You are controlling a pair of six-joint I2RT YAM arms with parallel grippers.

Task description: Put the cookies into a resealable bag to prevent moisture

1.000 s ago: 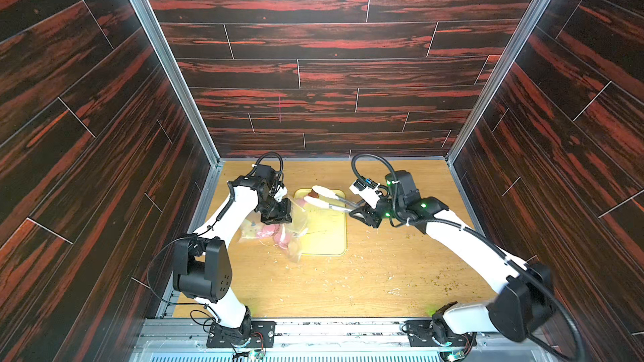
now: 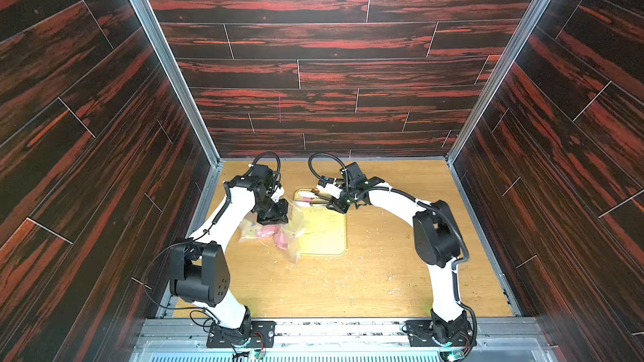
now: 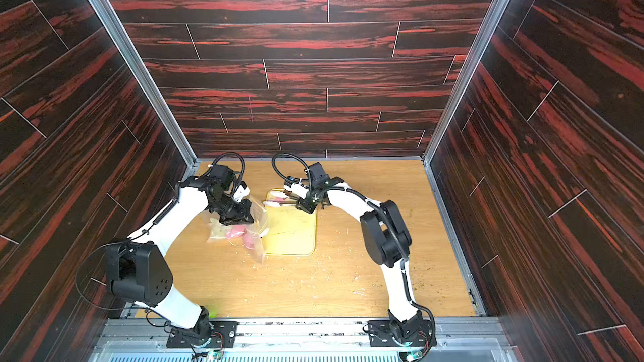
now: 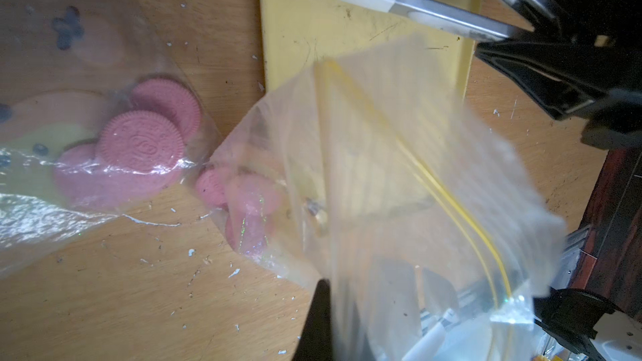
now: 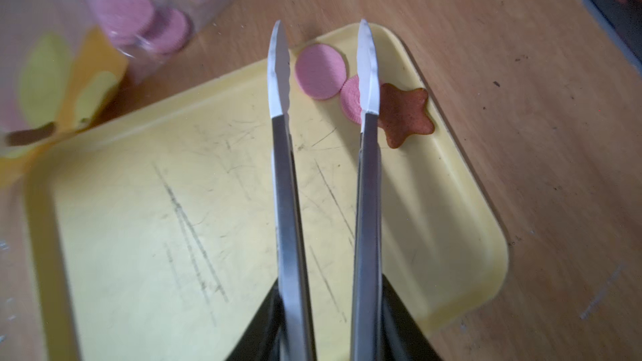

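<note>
My left gripper [image 2: 276, 216] is shut on the rim of a clear resealable bag [image 4: 428, 153] with a yellow zip line. Pink cookies [image 4: 250, 194] show in the bag's lower corner. My right gripper [image 2: 337, 203] is shut on metal tongs [image 5: 287, 187] with white tips, which are spread apart. They reach over the far end of the yellow tray [image 5: 160, 107]. There, a pink round cookie [image 5: 321, 71] shows between the tips. A second pink cookie [image 5: 349, 100] is partly covered by the right-hand tip, and a brown star cookie [image 5: 405, 115] touches that side.
A second clear printed bag [image 4: 80, 100] with pink cookies [image 4: 140, 140] lies on the table left of the tray. Small white crumbs dot the wood. The table right of the tray [image 2: 402, 248] is clear.
My right arm has moved left, bringing the tongs farther over the tray's far end and nearer the cookies. My left arm and the bag are almost still.
</note>
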